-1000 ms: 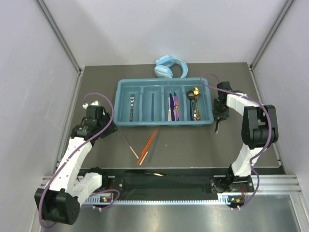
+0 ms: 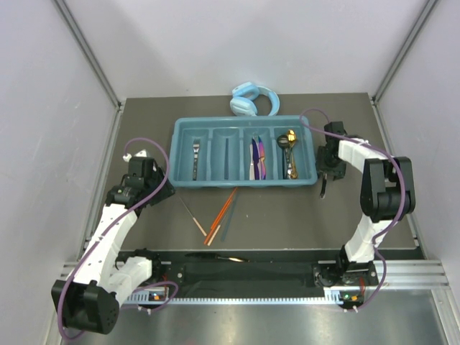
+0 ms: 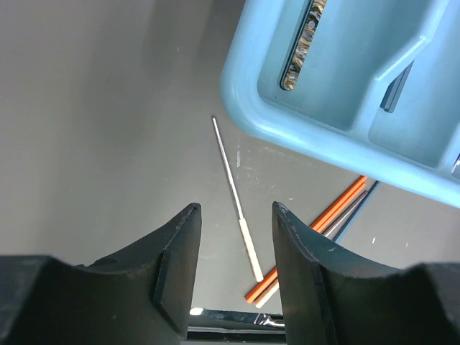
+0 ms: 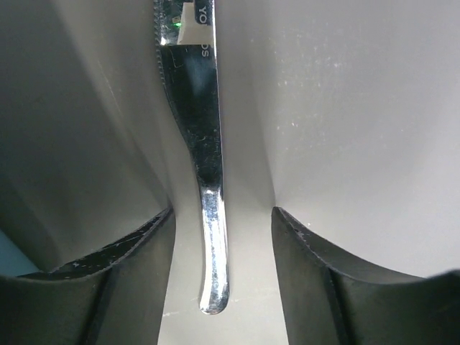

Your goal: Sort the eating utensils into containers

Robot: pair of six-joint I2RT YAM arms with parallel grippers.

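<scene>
A blue divided tray [image 2: 208,183] holds utensils in its compartments, among them knives [image 2: 257,158] and spoons [image 2: 292,136]. Right of it my right gripper [image 2: 327,165] stands open low over a shiny metal knife [image 4: 213,251], which lies between and below its fingertips, flat on the table. My left gripper is open with nothing between its fingers, left of the tray. Below it in the left wrist view lie a thin stick with a pale handle [image 3: 250,251] and orange chopsticks [image 3: 334,208] with other sticks beside them.
Blue headphones [image 2: 244,104] rest behind the tray. A dark long object [image 2: 215,256] lies along the front edge. The table [image 2: 280,223] is fairly clear at front right and at back left.
My right gripper has shifted very slightly over the knife beside the tray. Nothing else has visibly moved.
</scene>
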